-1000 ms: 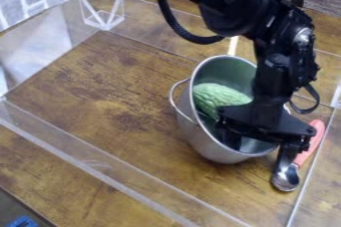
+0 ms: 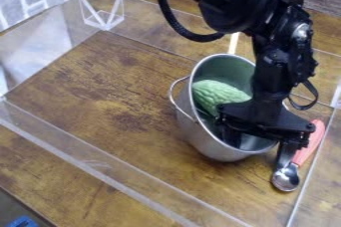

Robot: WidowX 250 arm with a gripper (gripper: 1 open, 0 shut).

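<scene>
A steel pot stands tilted toward the camera on the wooden floor of a clear-walled bin. Inside it lies a bumpy pale green vegetable, seen at the pot's left side. My black gripper is down at the pot's right side, over and partly within its mouth; its fingertips are hard to make out against the dark interior, and whatever is between them is hidden. A spoon with a pink handle and steel bowl lies just right of the pot, partly behind the gripper.
Clear plastic walls border the work area on the sides and back. The wooden surface left of the pot is bare.
</scene>
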